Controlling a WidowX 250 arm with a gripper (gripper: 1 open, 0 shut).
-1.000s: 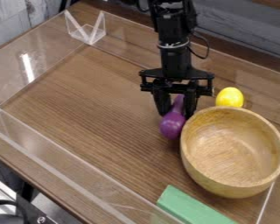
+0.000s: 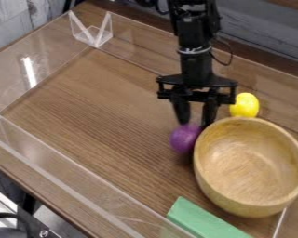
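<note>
The black gripper [image 2: 196, 115] hangs over the table just left of the bowl's upper edge, its two fingers pointing down around the top of a purple object [image 2: 185, 138]. Whether the fingers touch or hold that object is hard to tell. The purple object sits against the left side of a large tan bowl [image 2: 246, 170]. A yellow object [image 2: 245, 105] lies behind the bowl, right of the gripper.
A green block [image 2: 205, 221] lies at the front right, below the bowl. The wooden table [image 2: 89, 139] is clear across the left and middle. Clear plastic stands line the back left.
The gripper has shifted slightly, and less of the purple object shows between its fingers; that object now appears lower and more rounded beside the bowl.
</note>
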